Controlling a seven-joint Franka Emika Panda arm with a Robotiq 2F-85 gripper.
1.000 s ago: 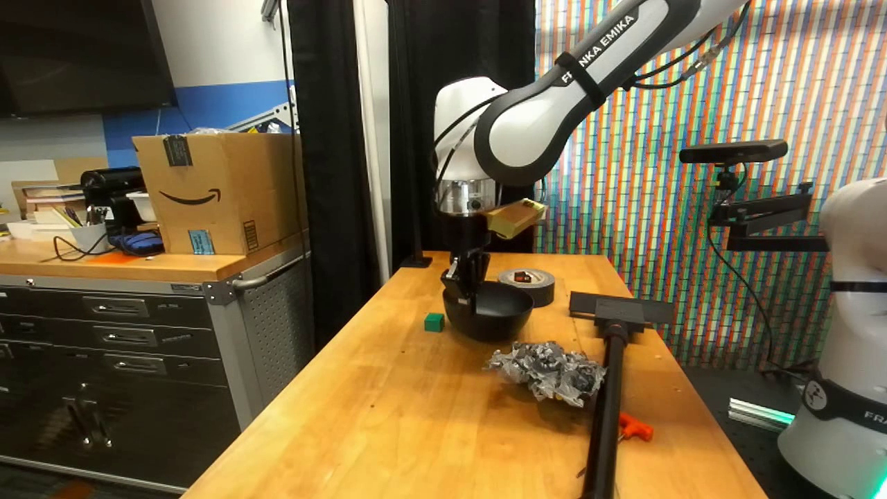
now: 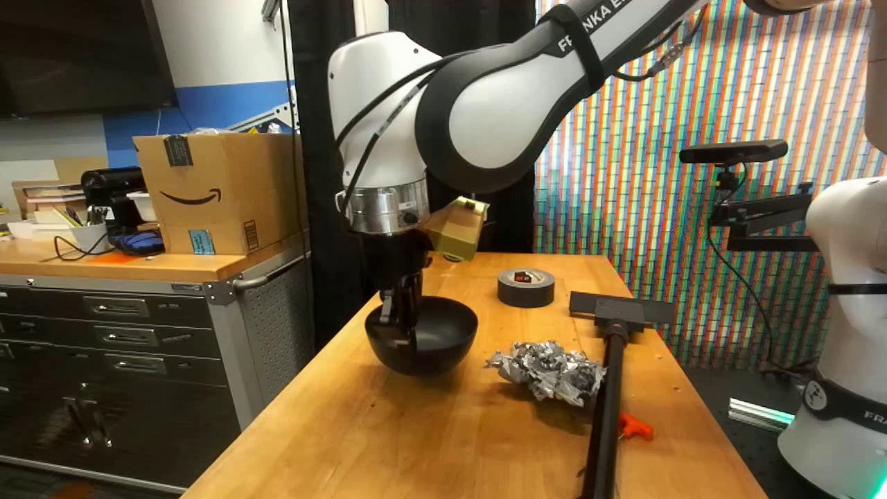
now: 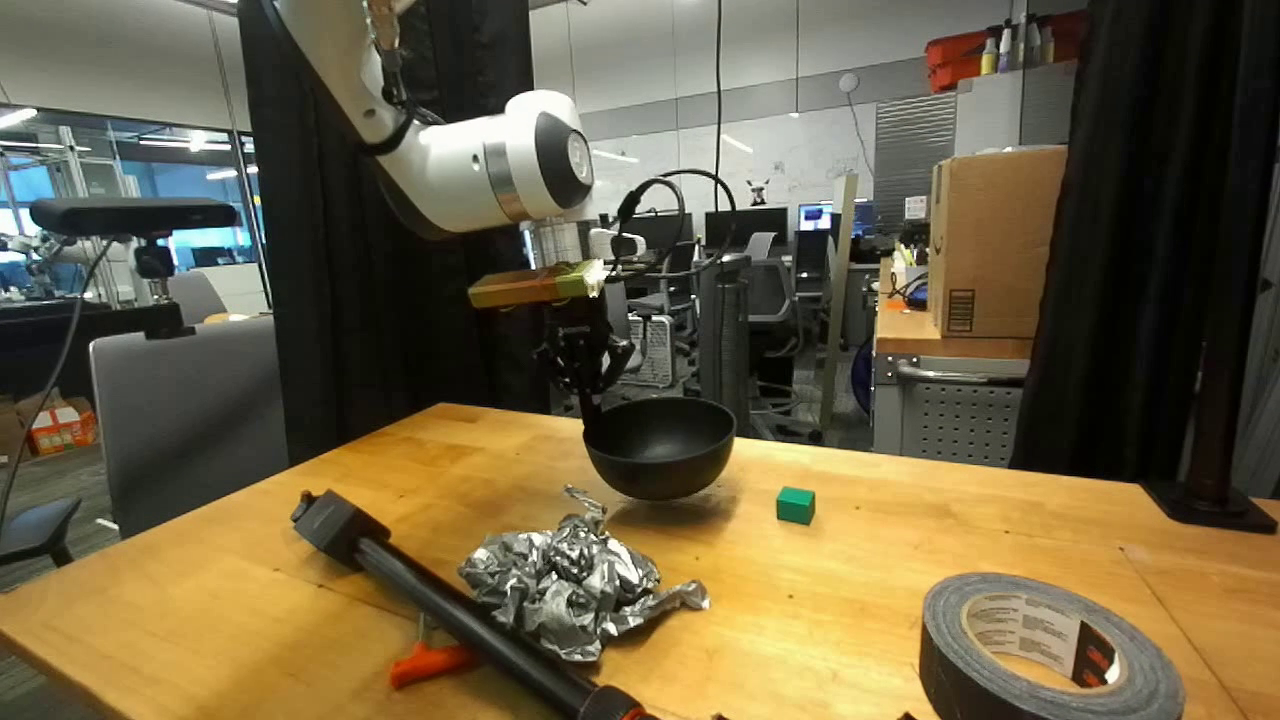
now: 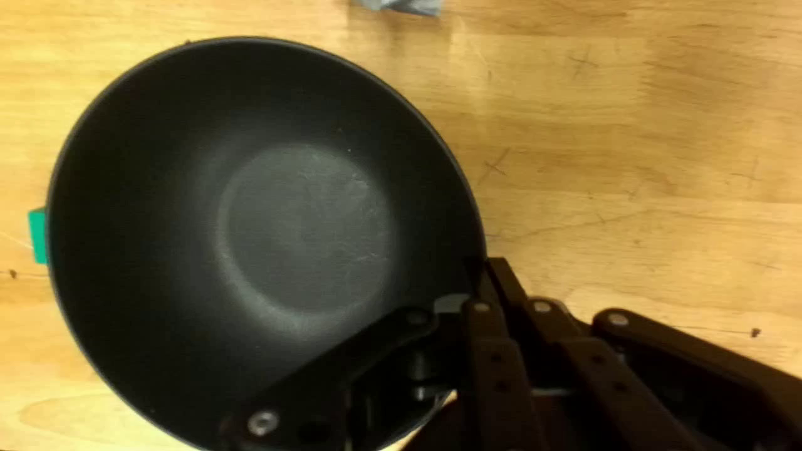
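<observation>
In the wrist view a black bowl [image 4: 301,225] fills the left side, empty inside. My gripper is shut on its rim, one finger inside the bowl and one outside. Seen from exterior view 2, the bowl [image 3: 662,450] is close above the tabletop with a shadow beneath it, roughly level, and my gripper [image 3: 590,402] grips its rim from above. A small green block [image 3: 795,505] rests on the table beside the bowl; exterior view 1 hides it, while the wrist view shows only an edge of the block [image 4: 37,235] past the rim.
Crumpled foil [image 3: 570,582] lies near the bowl. Along one side stretches a black stand with a long pole [image 2: 609,399], an orange-handled tool [image 2: 636,427] next to it. A tape roll [image 2: 526,287] sits farther back. The table's near left part in exterior view 1 is clear.
Arm and bowl have moved left and nearer to the camera in exterior view 1, away from the tape roll. The green block, visible earlier, is now hidden there. Foil and stand have stayed put.
</observation>
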